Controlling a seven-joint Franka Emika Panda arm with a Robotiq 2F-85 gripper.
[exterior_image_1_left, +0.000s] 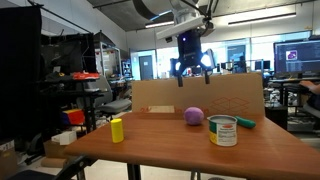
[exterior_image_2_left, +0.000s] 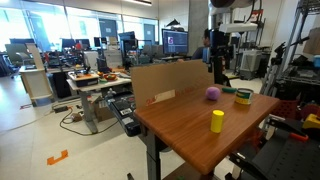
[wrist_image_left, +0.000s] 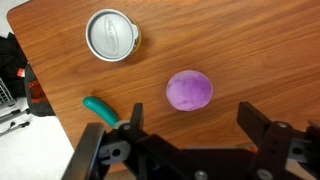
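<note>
My gripper (exterior_image_1_left: 194, 73) hangs open above the wooden table (exterior_image_1_left: 165, 142), and nothing is between its fingers. Beneath it a purple ball (exterior_image_1_left: 194, 116) rests on the tabletop; the wrist view has this ball (wrist_image_left: 189, 90) just ahead of the spread fingers. A closed metal can (exterior_image_1_left: 223, 130) with a paper label stands nearer exterior view 1, and its round silver lid (wrist_image_left: 112, 35) shows from above. Behind the can lies a green object (exterior_image_1_left: 246, 123), long and rounded (wrist_image_left: 101, 111) from above. A yellow cylinder (exterior_image_1_left: 117, 130) stands upright at the table's left in exterior view 1.
A brown cardboard panel (exterior_image_1_left: 160, 94) stands along the table's far edge, with a small light wooden block (exterior_image_1_left: 161, 109) in front of it. The table between the yellow cylinder and the purple ball is bare.
</note>
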